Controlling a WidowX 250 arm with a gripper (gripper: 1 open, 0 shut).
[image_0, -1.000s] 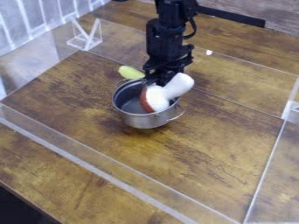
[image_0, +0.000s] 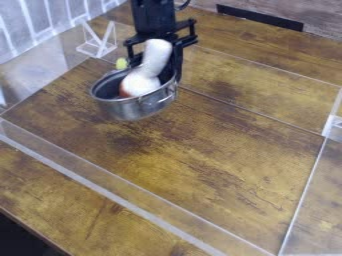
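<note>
A steel pot (image_0: 131, 105) is held up off the wooden table, tilted, at the upper middle left. Inside and above it a white cylindrical object (image_0: 151, 61) stands tilted, with a rounded white part low in the pot. My black gripper (image_0: 158, 45) is over the pot at this white object; its fingers are largely hidden, so its grip is unclear. A small yellow-green object (image_0: 122, 65) shows behind the pot.
A clear plastic stand (image_0: 98, 42) is at the upper left. Clear plastic edging runs along the table's sides. The front and right of the table (image_0: 227, 170) are bare.
The pot has moved left and back. The white object is more upright and further left, and the gripper has moved left with them.
</note>
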